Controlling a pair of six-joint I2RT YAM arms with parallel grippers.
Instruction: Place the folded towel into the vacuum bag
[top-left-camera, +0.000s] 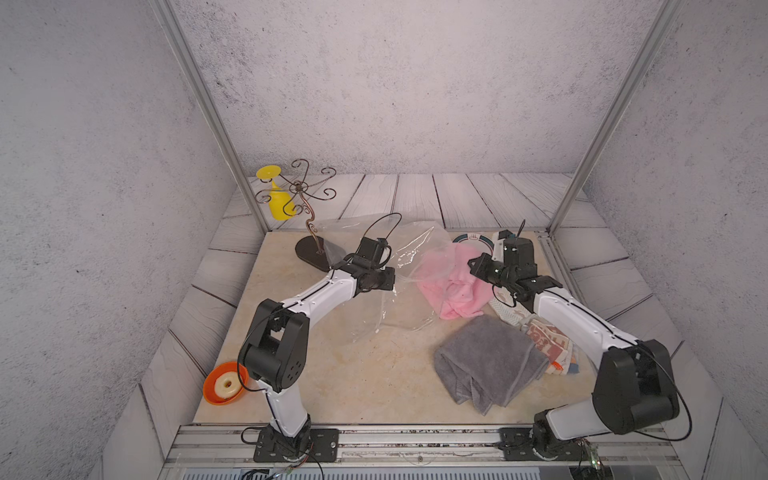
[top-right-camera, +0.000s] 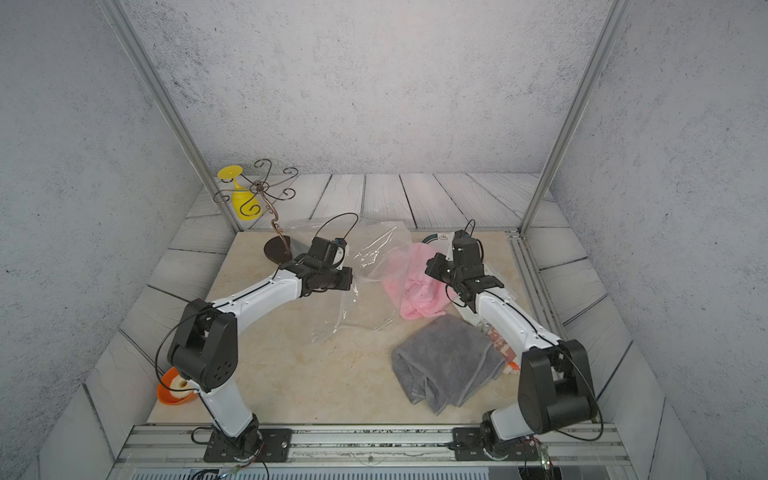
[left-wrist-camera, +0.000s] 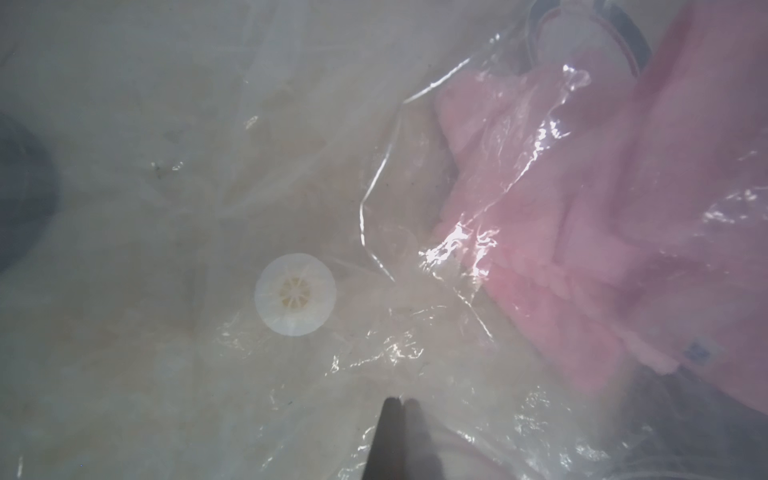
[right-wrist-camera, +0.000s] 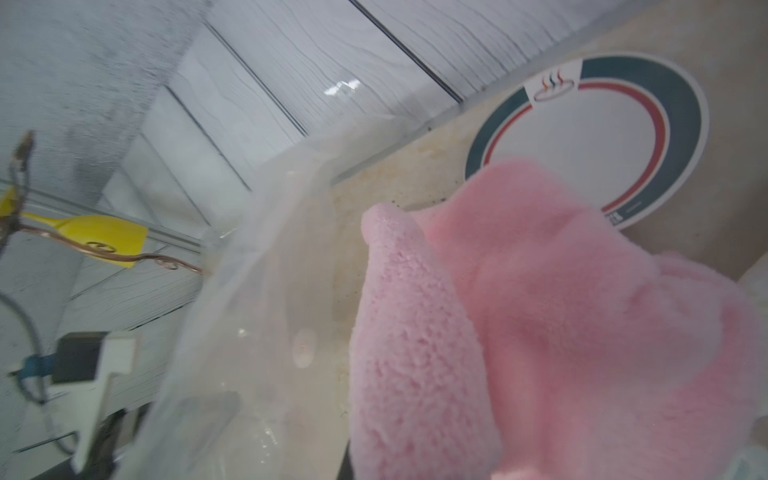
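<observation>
A rumpled pink towel (top-left-camera: 457, 296) lies at the right of the table's middle. My right gripper (top-left-camera: 473, 266) is shut on a pinched-up fold of it, and the fold nearly hides the fingers in the right wrist view. The clear vacuum bag (top-left-camera: 416, 249) spreads left of the towel, and its film overlaps the towel's left side in the top left view. My left gripper (top-left-camera: 391, 278) is shut on the bag's film, which rises to it. Through the film, the left wrist view shows the bag's round white valve (left-wrist-camera: 295, 294) and the towel's left part.
A grey towel (top-left-camera: 489, 361) lies in front of the pink one, with a patterned cloth (top-left-camera: 552, 344) to its right. Behind is a round plate (right-wrist-camera: 584, 136). A metal stand (top-left-camera: 310, 249) and an orange bowl (top-left-camera: 214, 387) stand at left. The table's front middle is bare.
</observation>
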